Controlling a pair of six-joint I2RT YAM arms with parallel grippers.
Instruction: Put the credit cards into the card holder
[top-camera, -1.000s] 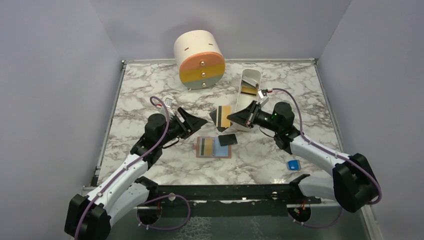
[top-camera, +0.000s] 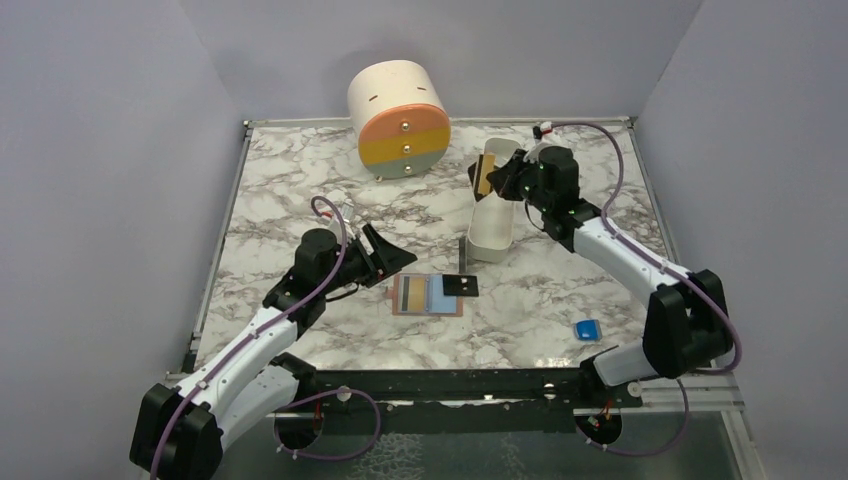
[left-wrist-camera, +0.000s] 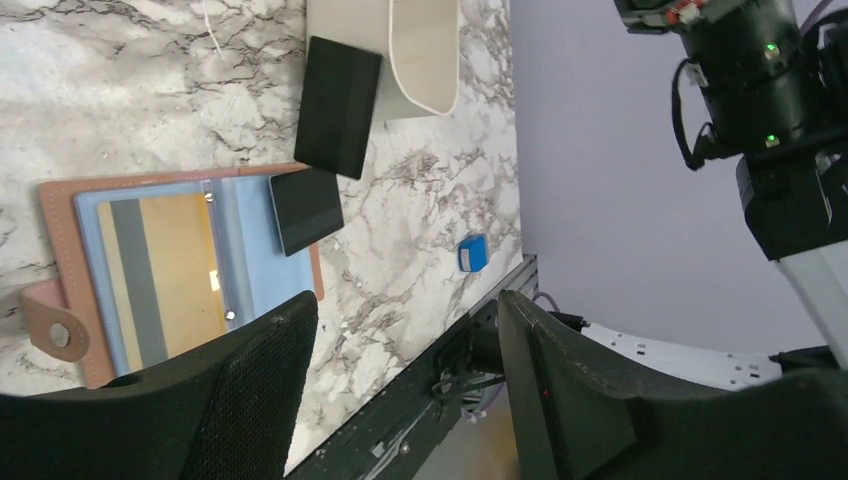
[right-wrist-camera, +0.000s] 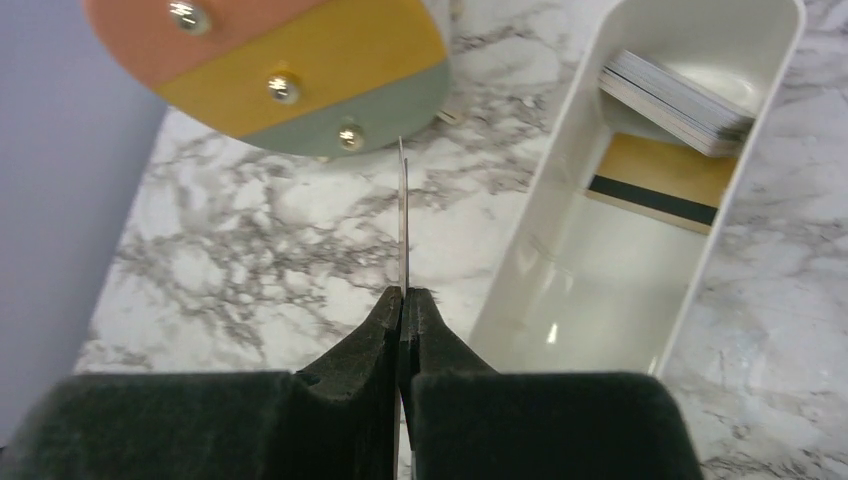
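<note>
My right gripper (top-camera: 498, 172) is shut on thin cards (top-camera: 484, 175), one gold and one dark, above the far end of a white tray (top-camera: 490, 240); in the right wrist view they appear edge-on between the fingertips. That view shows more cards (right-wrist-camera: 655, 180) inside the tray. The open card holder (left-wrist-camera: 62, 250) lies at front centre, with a gold card (left-wrist-camera: 180, 280) in its left side and a black card (left-wrist-camera: 305, 207) on its right. Another dark card (left-wrist-camera: 337, 105) shows near the tray. My left gripper (top-camera: 388, 252) hangs open above the holder, empty.
A striped round-fronted cabinet (top-camera: 400, 110) stands at the back. A small blue object (top-camera: 586, 330) lies at front right. The marble table (top-camera: 280, 200) is clear at left.
My right gripper and its cards have moved back and right, over the tray's far end. The left arm has shifted slightly down and right.
</note>
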